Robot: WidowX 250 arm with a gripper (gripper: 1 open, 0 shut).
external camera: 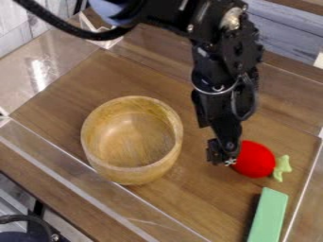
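My black gripper [221, 148] has its fingertips low, just left of a red tomato-like object [258, 163] with a pale green tip [282, 164]. The fingers are open, though partly hidden by the wrist, and the tips are at or very near the red object's left side. A wooden bowl [131, 123] sits to the left of the gripper.
A green rectangular block [267, 221] lies at the lower right. The wooden tray floor [76, 95] is clear at the upper left and behind the arm, with clear walls along its edges.
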